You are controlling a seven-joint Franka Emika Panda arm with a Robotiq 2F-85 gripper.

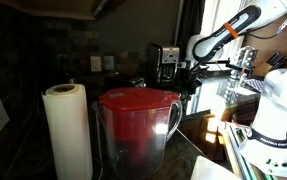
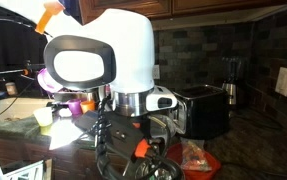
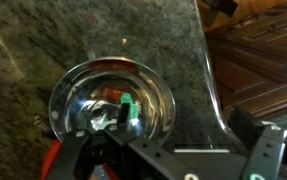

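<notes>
In the wrist view a shiny metal bowl (image 3: 161, 82) rests on the dark speckled counter. Inside it lie small items, among them a green piece (image 3: 131, 104) and a reddish one (image 3: 115, 95). My gripper is open, its dark fingers (image 3: 258, 140) spread wide along the lower edge of that view. The bowl shows beyond the left finger, and nothing is held. Exterior view 2 shows the gripper hanging below the white arm (image 2: 133, 50), largely covering what lies behind it.
A red-lidded container (image 1: 138, 125) and a paper towel roll (image 1: 68, 130) stand in front in exterior view 1. Behind the arm are a black toaster (image 2: 205, 112) and a red object (image 2: 203, 165). The counter's edge borders wooden cabinets (image 3: 263, 55).
</notes>
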